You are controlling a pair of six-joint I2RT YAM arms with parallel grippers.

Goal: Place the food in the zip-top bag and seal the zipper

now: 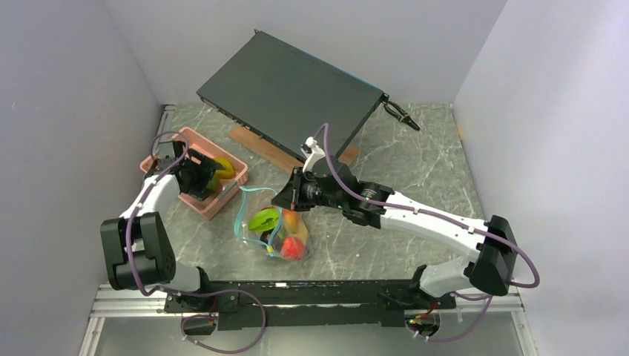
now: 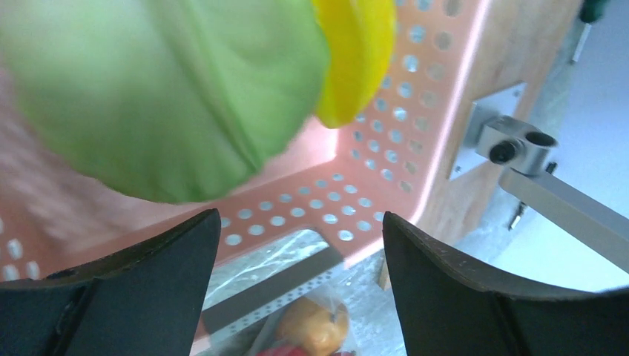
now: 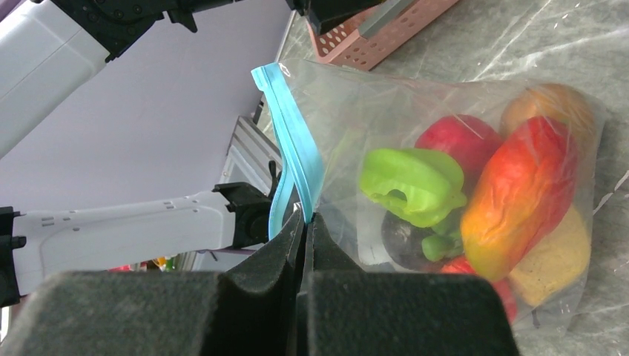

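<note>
My left gripper (image 1: 199,178) hangs open over the pink basket (image 1: 228,153); in the left wrist view a blurred green item (image 2: 170,104) and a yellow one (image 2: 348,59) lie inside, below its fingers. The clear zip bag (image 1: 271,230) lies in the middle, holding several foods, among them a green pepper (image 3: 412,185), a red-orange mango (image 3: 519,196) and a red round item (image 3: 456,144). My right gripper is shut at the bag's blue zipper strip (image 3: 293,133), partway along one side.
A dark panel (image 1: 289,89) on a wooden board (image 1: 259,148) stands behind the bag. Pliers (image 1: 402,115) lie at the back right. The right part of the worktop (image 1: 423,200) is otherwise clear.
</note>
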